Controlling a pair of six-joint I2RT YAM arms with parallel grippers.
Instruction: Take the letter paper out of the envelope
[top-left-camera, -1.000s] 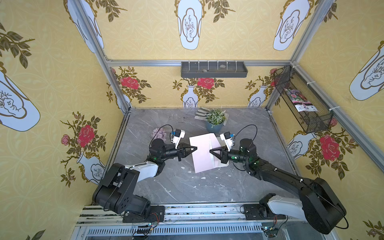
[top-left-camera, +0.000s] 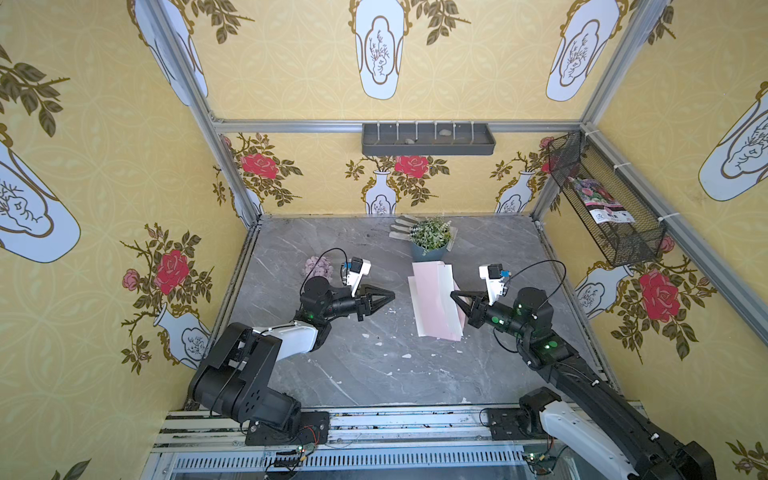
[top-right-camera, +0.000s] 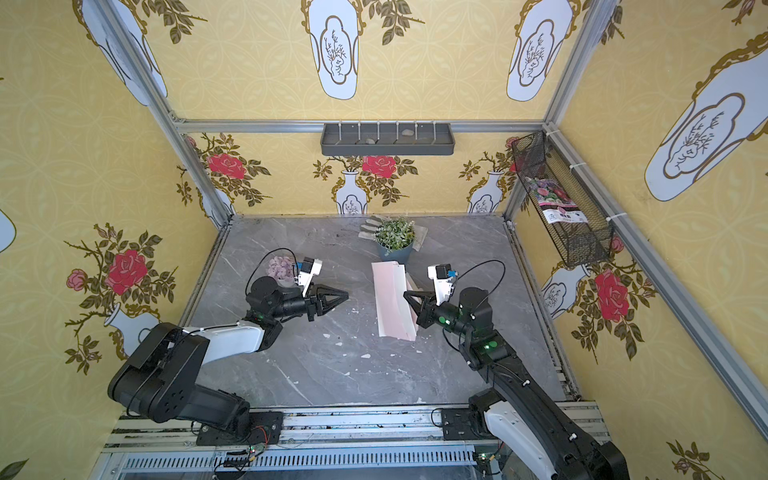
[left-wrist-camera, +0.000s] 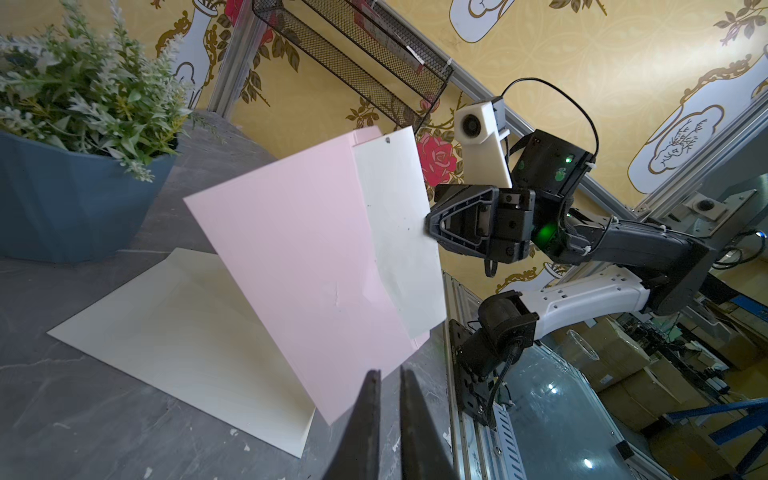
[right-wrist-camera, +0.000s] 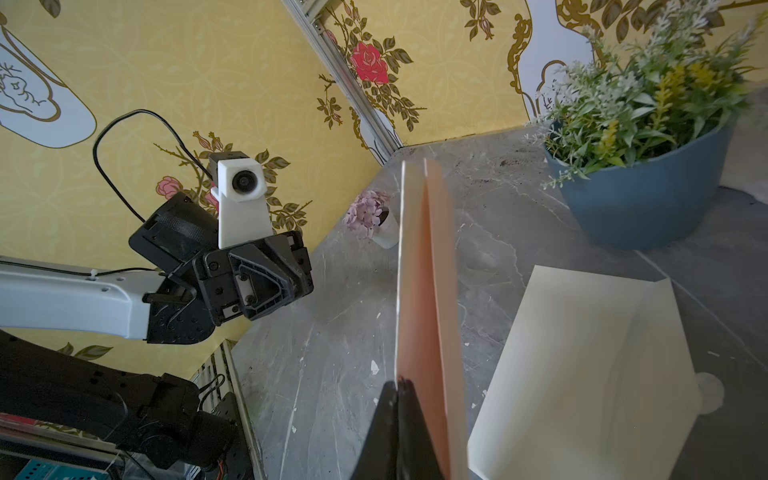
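Observation:
My right gripper is shut on the edge of a pink envelope (left-wrist-camera: 296, 264), which stands tilted off the table. A white paper (left-wrist-camera: 396, 224) shows along the envelope's right side in the left wrist view; whether it is inside cannot be told. A cream sheet (right-wrist-camera: 584, 360) lies on the table behind it. My left gripper (top-left-camera: 388, 294) is shut, apart from the envelope to its right, with nothing between its fingers.
A potted plant (right-wrist-camera: 640, 192) stands behind the papers, a small pink flower pot (right-wrist-camera: 368, 212) at the back left. A wire basket (top-left-camera: 608, 240) hangs on the right wall. The front of the table is clear.
My right gripper has moved to the right, drawing the pink envelope with it away from my left gripper; the envelope now looks narrower from above. My left gripper stays put.

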